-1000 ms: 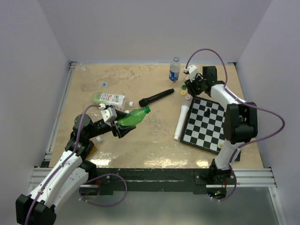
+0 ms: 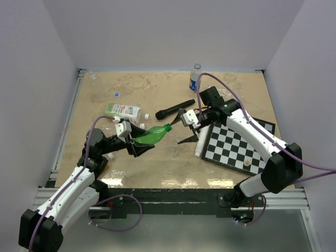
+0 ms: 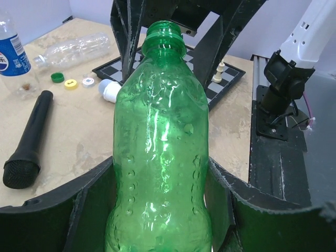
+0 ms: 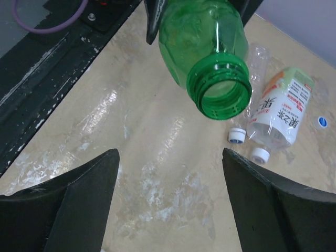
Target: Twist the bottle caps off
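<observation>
A green bottle (image 2: pixel 149 135) lies sideways in my left gripper (image 2: pixel 137 140), which is shut on its body; its threaded neck (image 4: pixel 219 86) points right, and no cap shows on it. My right gripper (image 2: pixel 183 129) stands open in front of that neck, fingers above and below it in the top view, nothing between them. Loose green (image 3: pixel 58 77), yellow (image 3: pixel 71 84) and white (image 3: pixel 88 82) caps lie on the table in the left wrist view.
A black microphone (image 2: pixel 174 109), labelled bottles (image 2: pixel 195 80) (image 4: pixel 278 113), a white cylinder (image 2: pixel 200 148) and a chessboard (image 2: pixel 223 152) lie around the arms. The table's near middle (image 2: pixel 173 168) is clear.
My right gripper has swung from the back right, near the loose caps, leftward, frontward and up to the bottle's neck. The left gripper holds the bottle almost unmoved.
</observation>
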